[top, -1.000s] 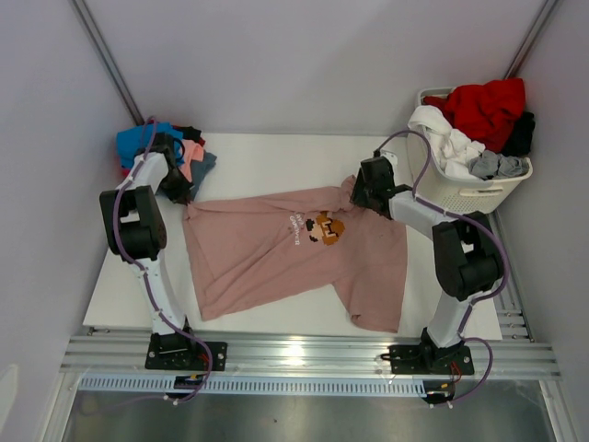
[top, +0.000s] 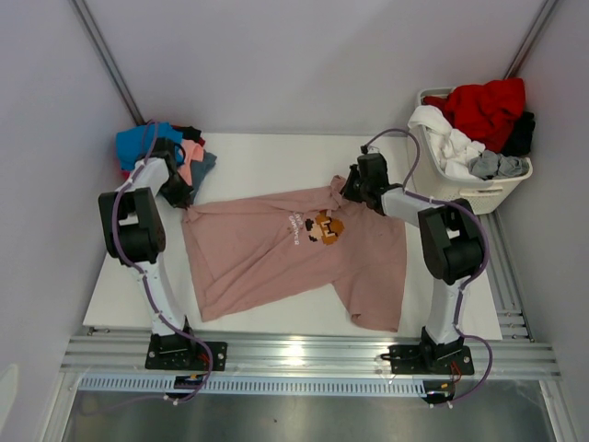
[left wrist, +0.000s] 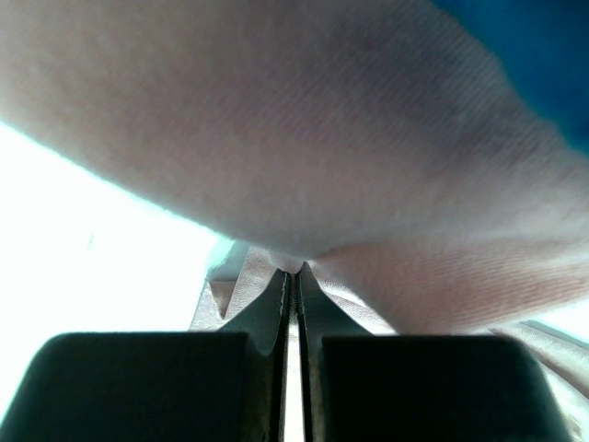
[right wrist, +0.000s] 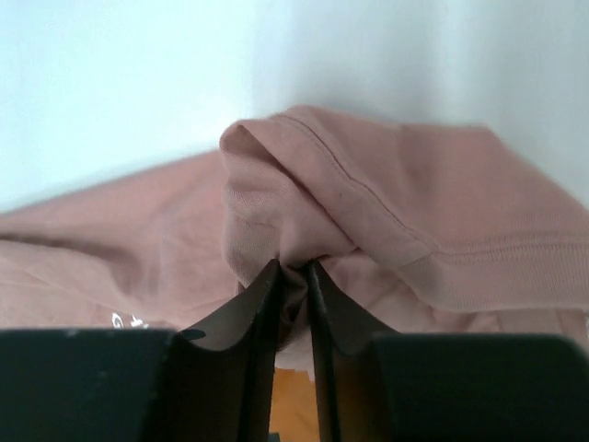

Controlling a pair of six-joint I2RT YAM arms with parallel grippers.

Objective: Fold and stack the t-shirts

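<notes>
A dusty pink t-shirt with a small printed figure lies spread across the table, creased, its lower right part hanging toward the front. At its upper left corner my left gripper is shut; in the left wrist view, pink cloth gathers right at the closed fingertips. My right gripper is at the top edge on the right. In the right wrist view, a bunched fold runs down into the narrow gap between the fingers; whether they grip it is unclear.
A pile of folded clothes, blue on top, stands at the back left beside the left gripper. At the back right, a white basket holds red, white, grey and black clothes. Bare table shows behind the shirt.
My right gripper has shifted a little to the left, and the raised fold at the shirt's top edge has moved slightly left too. The left arm looks nearly still.
</notes>
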